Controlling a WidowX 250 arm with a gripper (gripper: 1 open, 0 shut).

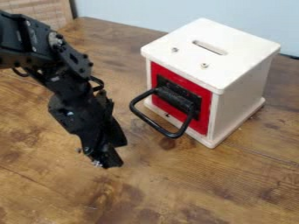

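My black gripper (103, 150) hangs low over the wooden table at the left, fingertips pointing down near the tabletop; whether it is open or shut is hard to make out. To its right stands a white wooden box (233, 96) with a slot on top and a red front panel (201, 121) holding a black fitting. A black loop handle (173, 133) sticks out from that front, apart from the gripper.
The wooden table (163, 188) is clear in front and at lower right. A pale wall runs behind, and a light tan, brick-patterned surface shows at the back left corner.
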